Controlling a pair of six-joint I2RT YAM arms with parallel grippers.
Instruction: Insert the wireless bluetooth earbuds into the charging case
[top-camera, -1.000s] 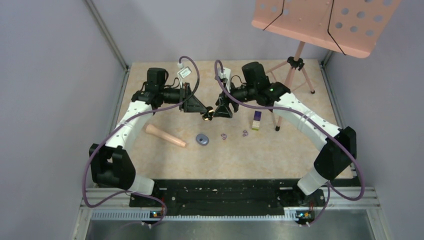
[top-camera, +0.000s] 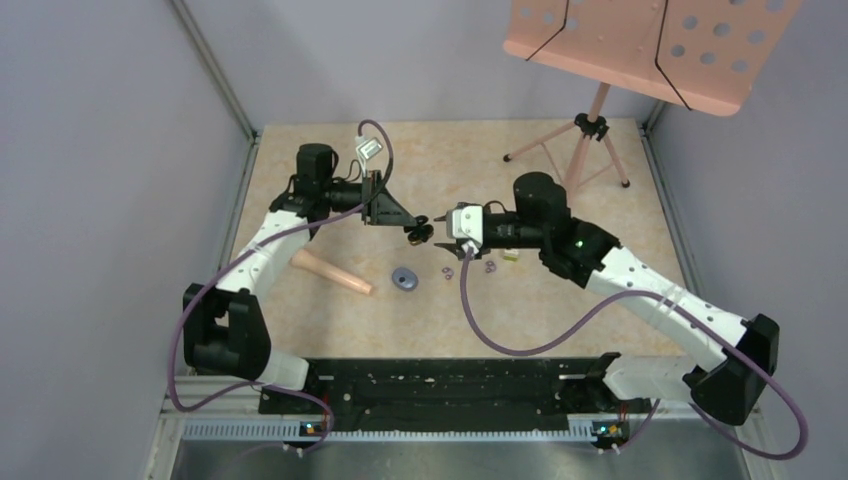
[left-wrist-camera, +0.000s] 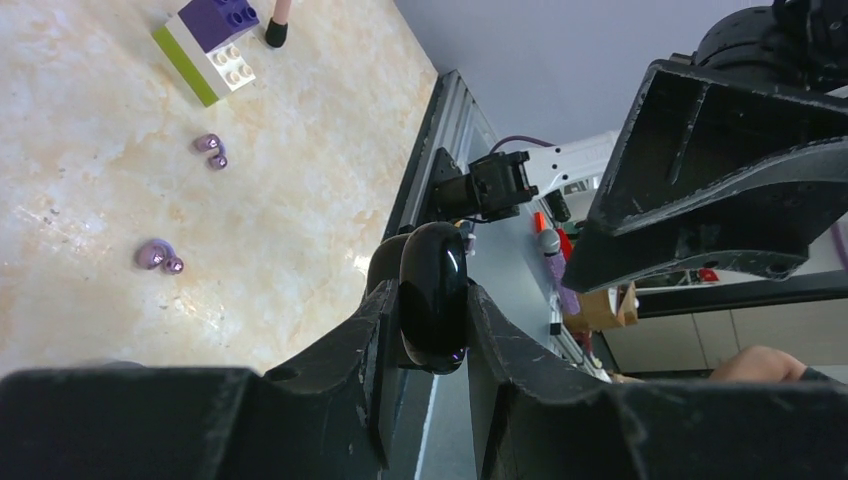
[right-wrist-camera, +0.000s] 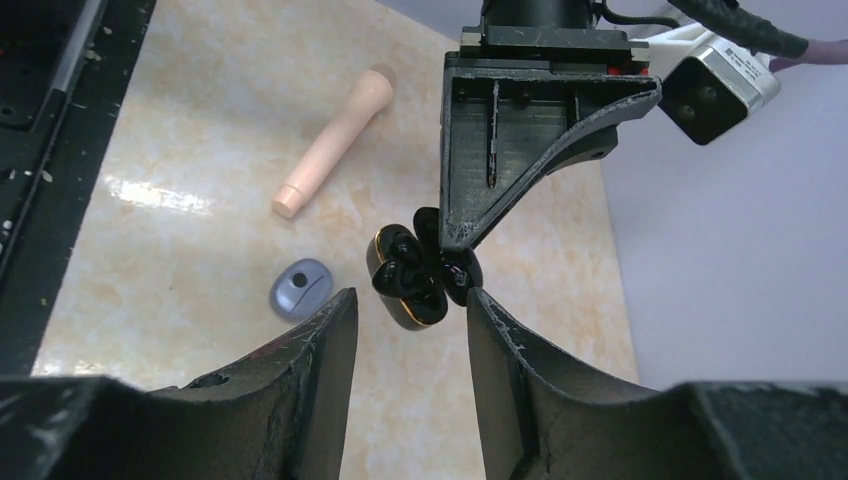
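Observation:
My left gripper (top-camera: 403, 222) is shut on the glossy black earbud case (top-camera: 421, 234), held above the middle of the table. In the left wrist view the case (left-wrist-camera: 432, 298) sits between the fingertips. The right wrist view shows its lid up and dark rounded shapes inside the case (right-wrist-camera: 405, 285); whether each is an earbud or a cavity I cannot tell. My right gripper faces the case from the right, a little apart, its fingers parted with the case seen beyond the gap.
A grey oval object (top-camera: 404, 279), a wooden roller (top-camera: 330, 271), small purple pieces (top-camera: 448, 273) and stacked blocks (left-wrist-camera: 205, 55) lie on the table. A pink stand (top-camera: 580, 150) is at the back right. The front middle is clear.
The right arm has backed away to the right and turned, its wrist swinging toward the front of the table. The left gripper with the case has moved only slightly.

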